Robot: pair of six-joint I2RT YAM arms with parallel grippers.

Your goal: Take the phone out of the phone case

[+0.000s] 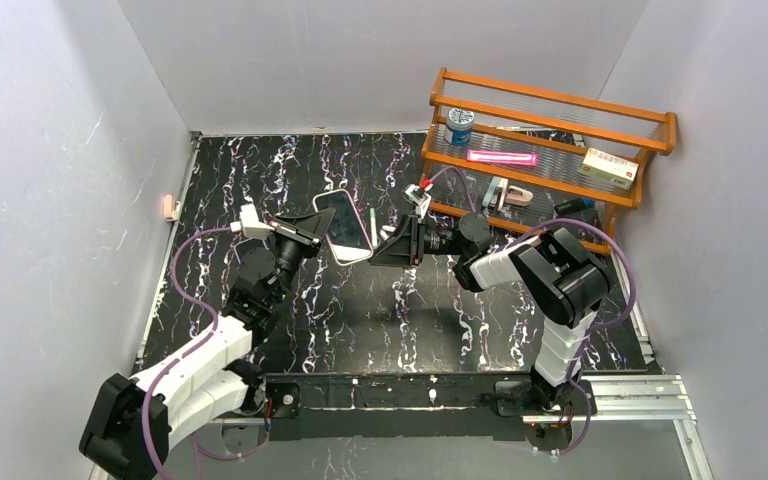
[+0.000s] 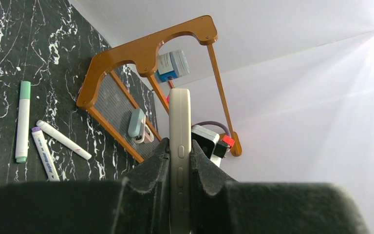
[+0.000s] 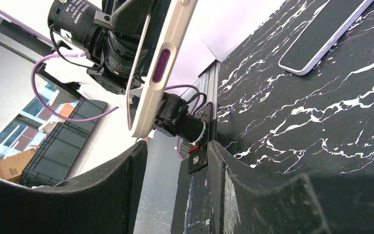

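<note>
A pale, cream-edged phone case [image 1: 343, 228] is held in the air by my left gripper [image 1: 317, 223], which is shut on it; in the left wrist view its side edge [image 2: 179, 136] stands upright between the fingers. Just right of it is my right gripper [image 1: 384, 255], fingers part open with nothing between them. In the right wrist view the case edge [image 3: 157, 92] hangs just above those fingers. On the table lies a dark phone with a pale lavender frame [image 3: 324, 34], mostly hidden from above by the left arm.
Several markers [image 2: 23, 122] lie on the table behind the grippers. A wooden rack [image 1: 550, 90] with jars, boxes and small items fills the back right. The front middle of the marble table [image 1: 360, 330] is clear.
</note>
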